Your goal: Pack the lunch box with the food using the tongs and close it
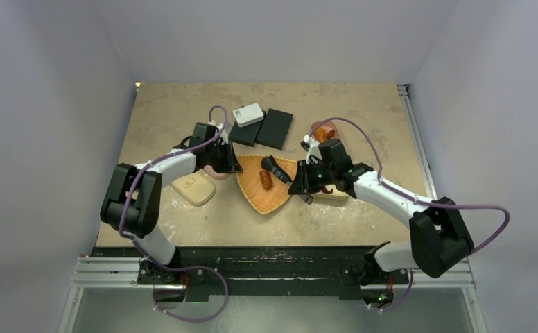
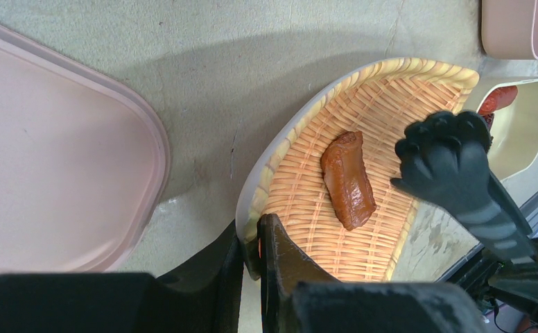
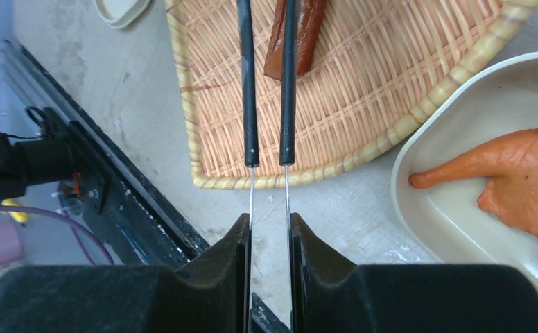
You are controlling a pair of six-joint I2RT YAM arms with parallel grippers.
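Note:
My left gripper is shut on the rim of a woven basket (image 2: 398,97). A brown glazed meat piece (image 2: 348,180) lies inside it. My right gripper holds dark-handled tongs (image 3: 287,118) by their thin metal arms; they reach over the basket, their black hand-like tip (image 2: 439,159) near the meat. A cream lunch box (image 3: 419,215) with an orange drumstick (image 3: 523,166) and other food stands beside the basket.
A pink box (image 2: 516,28) with food stands at the back right. A pink lid (image 2: 58,166) and cream lid (image 1: 193,189) lie left. Dark slabs (image 1: 275,128) and a white item (image 1: 247,114) lie at the back.

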